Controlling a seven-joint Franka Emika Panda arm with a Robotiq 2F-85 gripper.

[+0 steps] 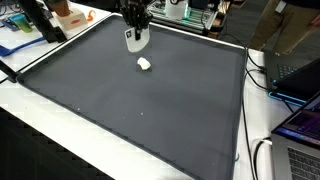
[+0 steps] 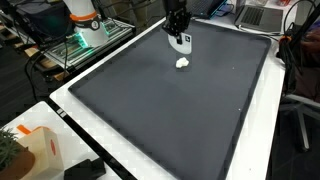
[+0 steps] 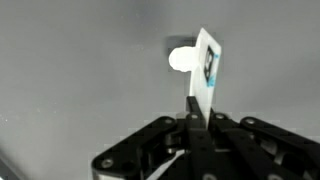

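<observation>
A white card-like piece [image 1: 138,41] hangs from my gripper [image 1: 136,25], which is shut on its upper end. Seen from the wrist, the piece [image 3: 205,72] is thin and carries a dark and blue print; it rises from between the fingertips. A small white lump [image 1: 144,64] rests on the dark grey table mat, just in front of the held piece in exterior view 1. In the wrist view the lump [image 3: 182,59] appears beside the piece's left edge, partly overlapped by it. Whether the two touch cannot be told.
The grey mat [image 2: 160,110] is otherwise bare, with wide free room. A laptop [image 2: 258,18] stands past its far edge in exterior view 2. Bottles and boxes [image 1: 65,18] crowd the back left in exterior view 1, and cables run along the mat's borders.
</observation>
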